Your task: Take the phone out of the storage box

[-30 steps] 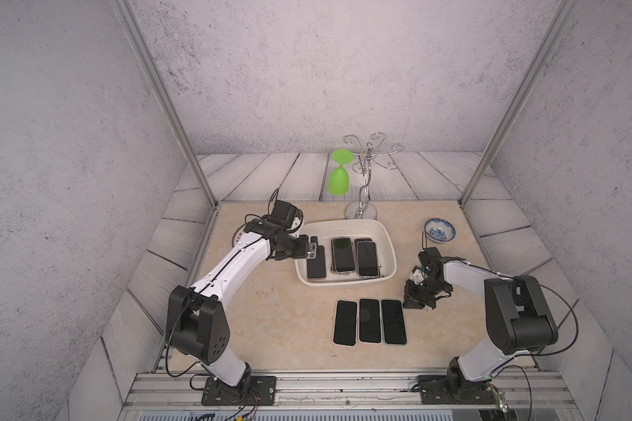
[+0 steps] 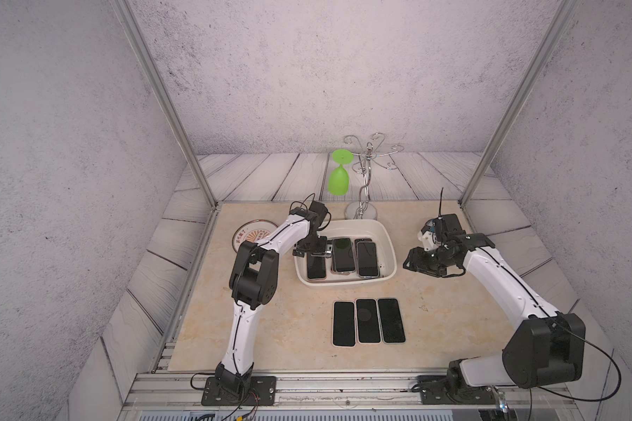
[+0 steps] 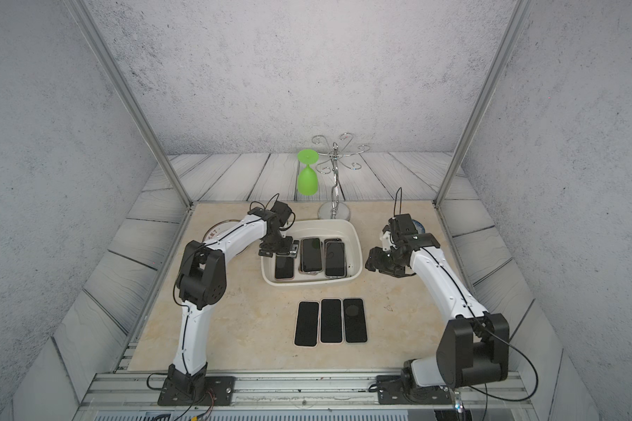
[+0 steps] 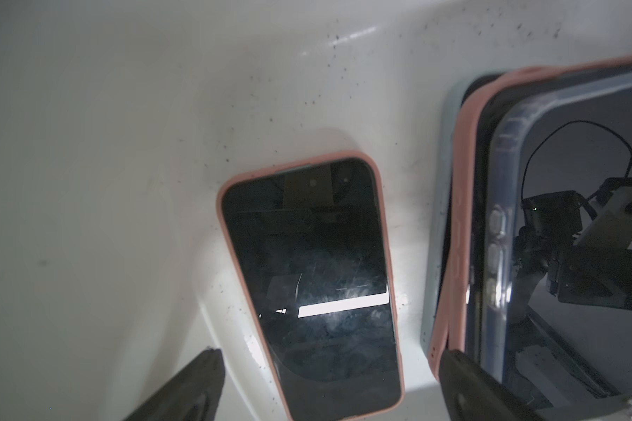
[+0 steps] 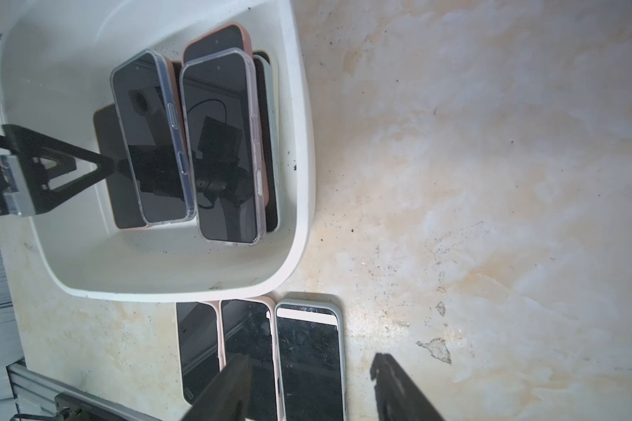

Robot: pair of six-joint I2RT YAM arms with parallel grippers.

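A white storage box (image 2: 344, 280) stands mid-table with several dark-screened phones in it. At its left lies a pink-edged phone (image 4: 316, 280), flat and by itself. My left gripper is open above this phone's near part, one finger over each side and nothing held. Beside it, clear-cased phones (image 5: 221, 147) rest stacked on others in the middle and right of the box. My right gripper hangs open to the right of the box, empty. Three phones lie in a row on the table before the box, among them a middle phone (image 2: 368, 320).
Behind the box stands a metal rack (image 2: 365, 175) with a green cup (image 2: 338, 179) on it. A printed plate (image 2: 249, 235) sits at the left, and a blue bowl (image 3: 418, 226) is partly hidden behind the right arm. The front left and front right of the table are clear.
My left gripper has moved rightward, further over the box. The right arm has swung back, away from the phone row, and up beside the box. The row's phones shifted slightly left early on.
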